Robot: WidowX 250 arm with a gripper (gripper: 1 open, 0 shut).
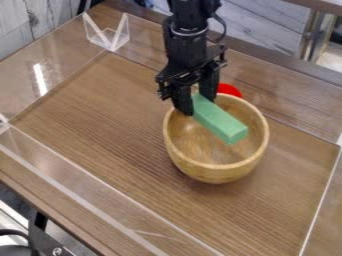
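My gripper (191,90) hangs from the top over the wooden bowl (211,157), shut on a mint-green block (222,122). The block is tilted, its upper end between the fingers and the rest reaching down to the right over the inside of the bowl. Whether it touches the bowl cannot be told.
A red object (229,90) lies just behind the bowl, partly hidden. A clear plastic piece (104,33) is at the upper left. The wooden table (87,130) is mostly bare left of and in front of the bowl.
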